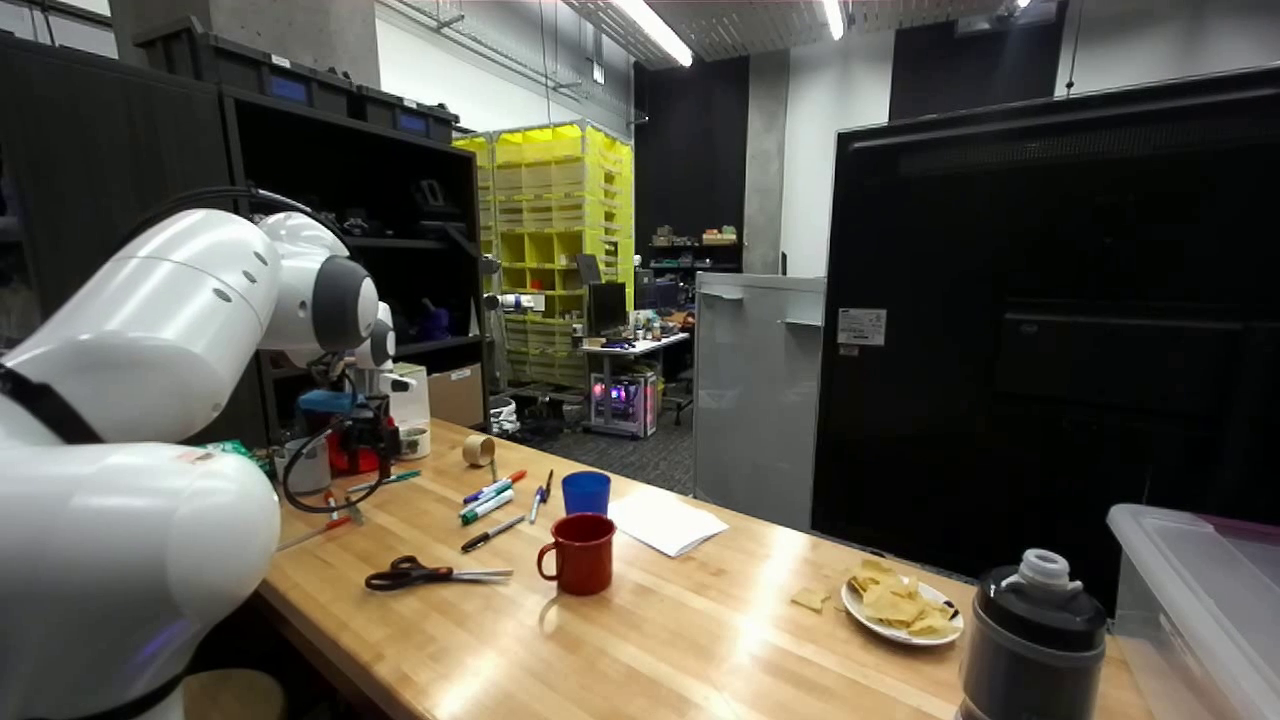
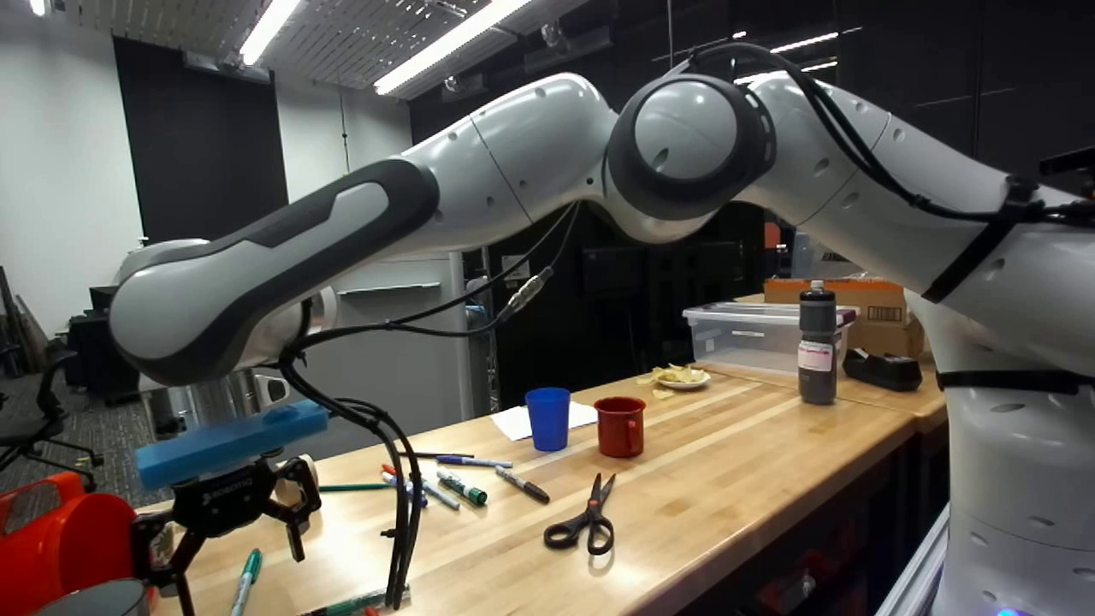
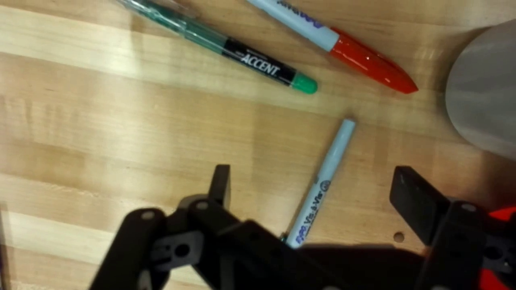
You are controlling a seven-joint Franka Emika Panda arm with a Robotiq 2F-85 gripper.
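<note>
In the wrist view my gripper stands open above the table, its two fingers wide apart with nothing held. A grey-barrelled Vis-à-Vis marker (image 3: 319, 191) lies on the wood below, between the fingers in that view; its lower end is hidden by the gripper. Farther up lie a green Accent highlighter (image 3: 259, 63) and a red-capped marker (image 3: 372, 63). A grey cup (image 3: 483, 92) shows at the right edge. From exterior view 2, the gripper (image 2: 241, 575) hangs at the left end of the table, beside a green marker (image 2: 246, 582).
Several more pens (image 2: 462, 488) lie mid-table, near black scissors (image 2: 585, 518), a blue cup (image 2: 548, 419) and a red mug (image 2: 621, 427). A red container (image 2: 72, 539) stands close to the gripper. Chips on a plate (image 1: 902, 606) and a bottle (image 1: 1034, 636) are at the far end.
</note>
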